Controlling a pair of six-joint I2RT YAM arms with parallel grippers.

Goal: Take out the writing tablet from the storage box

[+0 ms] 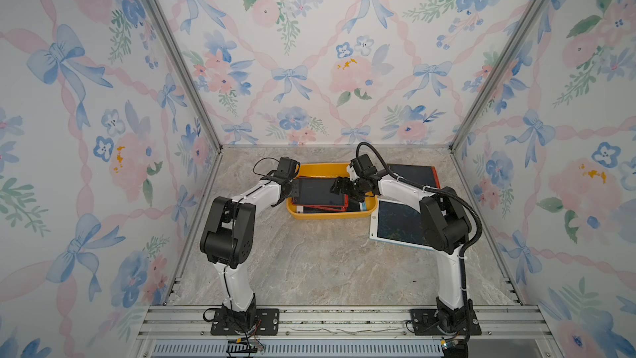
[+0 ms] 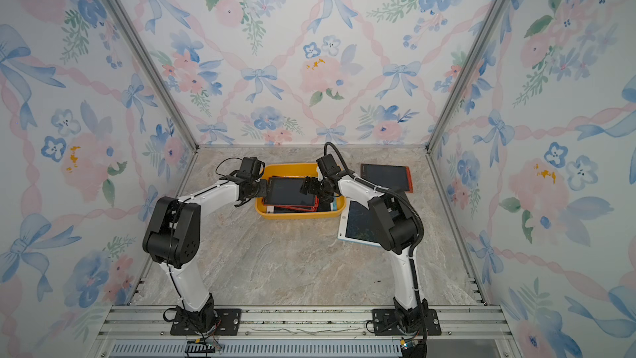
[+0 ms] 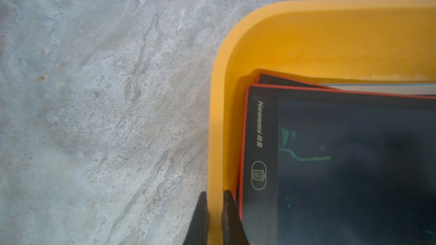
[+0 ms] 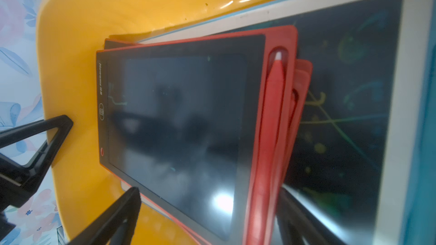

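Observation:
Inside the yellow storage box [image 3: 318, 45] lies a red-edged black writing tablet [image 4: 181, 109], uppermost at the box's left side. A second red-edged tablet [image 4: 300, 77] peeks out beneath it, over a larger white-framed tablet [image 4: 349, 63]. My left gripper is shut on the box's left rim, one finger on each side. Over the top tablet's right part, my right gripper stands open. One blurred finger [image 4: 120, 220] shows over the tablet's near side and the other beyond its pen edge; contact cannot be judged.
To the right of the box, a red-edged tablet [image 1: 412, 174] and a white-framed tablet [image 1: 399, 222] lie on the marbled table [image 1: 318, 258], partly under the right arm. The table in front of the box is clear.

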